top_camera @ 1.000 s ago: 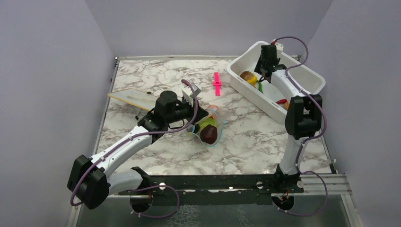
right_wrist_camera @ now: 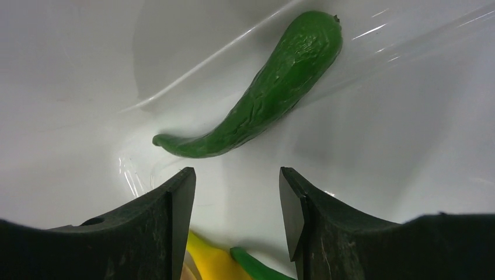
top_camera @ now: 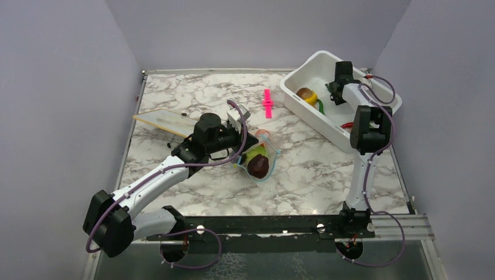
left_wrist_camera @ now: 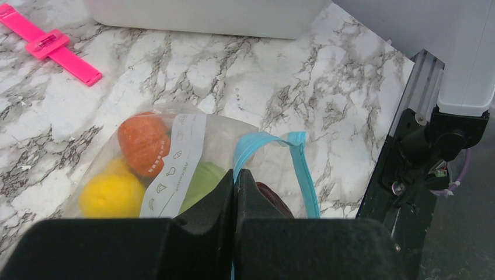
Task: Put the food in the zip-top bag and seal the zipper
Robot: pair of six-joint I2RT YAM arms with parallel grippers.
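Note:
The clear zip top bag point(top_camera: 267, 169) lies open on the table with its blue zipper point(left_wrist_camera: 300, 169) rim spread. Inside are an orange-red food point(left_wrist_camera: 143, 143), a yellow one point(left_wrist_camera: 112, 195), a green one point(left_wrist_camera: 201, 184) and a dark purple one point(top_camera: 258, 165). My left gripper is shut on the bag's blue rim. Down in the white bin point(top_camera: 315, 119), my right gripper stands open, its fingers apart and empty. Just beyond its fingertips a curved green pepper point(right_wrist_camera: 262, 108) rests against the bin wall.
A yellow food point(top_camera: 312, 98) with a brown top and a second green pepper point(top_camera: 320, 106) lie by the bin's left wall. A red food point(top_camera: 347, 125) lies near its front. On the table are a pink clip point(top_camera: 268, 103) and a pale board point(top_camera: 166, 121).
My right gripper has shifted rightward and lower inside the bin, near the green pepper. The left arm and the bag have barely moved.

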